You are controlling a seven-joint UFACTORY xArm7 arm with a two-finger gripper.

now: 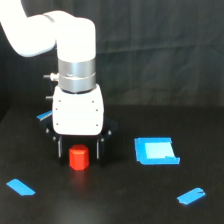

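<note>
A small red block (79, 158) stands on the dark table, left of centre. Directly over it is my white gripper (79, 153), pointing down. Its thin dark fingers (60, 147) reach down on either side of the block in this view, with dark gaps left between them and it. The fingers look open. Exact fingertip depth relative to the block is hard to judge against the black background.
To the right lies a white square (159, 150) framed by blue tape (146, 159). Blue tape strips mark the front left (20, 187) and front right (191, 196). The table between them is bare.
</note>
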